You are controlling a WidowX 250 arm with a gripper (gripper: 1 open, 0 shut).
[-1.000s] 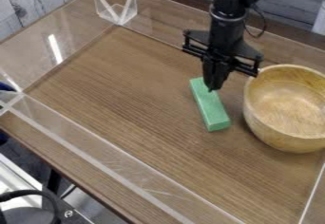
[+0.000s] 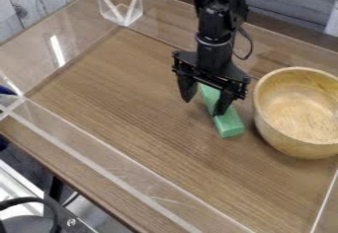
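Observation:
My black gripper (image 2: 209, 87) hangs over the green block (image 2: 227, 123), its two fingers lowered around the block's upper part and partly covering it. The fingers stand apart. The block lies on the wooden table (image 2: 119, 99), just left of a tan bowl. Whether the fingers touch the block cannot be told.
The tan bowl (image 2: 298, 118) fills the right side, close to the block. A white wire-like object (image 2: 119, 8) stands at the upper left. A dark curved item (image 2: 30, 217) sits at the lower left corner. The left and front of the table are otherwise clear.
The gripper has moved down and slightly left, from behind the green block to over its upper part, now hiding some of it.

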